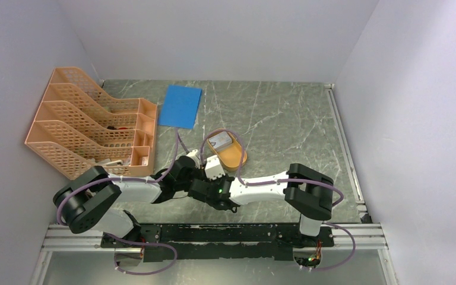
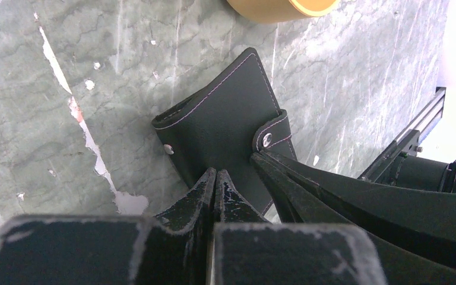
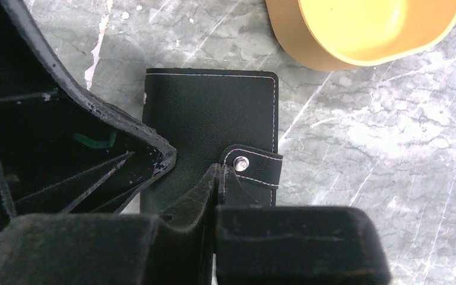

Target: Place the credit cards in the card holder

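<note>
The black card holder (image 3: 208, 113) lies folded on the table, its strap lying over the cover with the metal snap (image 3: 241, 163) visible. My right gripper is shut, tips at the strap beside the snap, nothing visible between them. My left gripper is shut over the holder's cover, and whether it pinches part of the holder is hidden. In the left wrist view a dark finger of the right gripper touches the strap. Both arms cover the holder in the top view. No loose credit card shows near the holder.
Just beyond the holder stands a yellow tray (image 1: 233, 157) with a whitish flat item (image 1: 220, 141) inside. A blue sheet (image 1: 180, 107) lies at the back. An orange organizer (image 1: 71, 124) fills the left side. Free table lies to the right.
</note>
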